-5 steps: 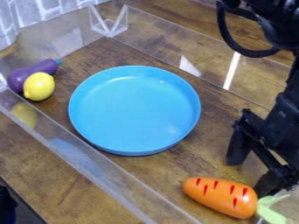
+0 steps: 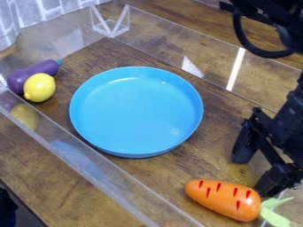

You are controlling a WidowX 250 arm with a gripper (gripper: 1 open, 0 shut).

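The black robot gripper [image 2: 260, 158] hangs low at the right edge, just above and behind an orange toy carrot [image 2: 222, 197] with green leaves, which lies at the bottom right. Its fingers are dark and overlap, so I cannot tell whether it is open or shut. A blue plate [image 2: 136, 92] lies in the middle. A yellow lemon [image 2: 39, 88] and a purple eggplant [image 2: 30, 74] lie together at the far left.
Clear plastic walls [image 2: 85, 182] border the wooden work surface on the left, front and back. Bare wood lies between the plate and the gripper, and behind the plate.
The gripper and arm have shifted very slightly at the right. The carrot, plate, lemon and eggplant look unmoved.
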